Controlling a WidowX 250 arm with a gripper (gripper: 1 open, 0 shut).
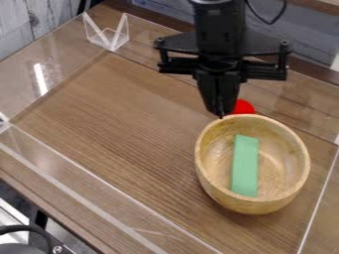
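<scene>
The dark robot gripper [219, 104] hangs in the upper middle of the camera view, over the back edge of a round wooden bowl [212, 190]. It is shut, and nothing shows between its fingers. In the bowl lies a long green block [244, 164]. A red object [245, 107] sits just behind the bowl, partly hidden by the gripper and the bowl's rim.
A clear plastic corner piece is at the back left. The wooden tabletop [99, 134] is clear to the left and front of the bowl. Dark items stand at the lower left edge.
</scene>
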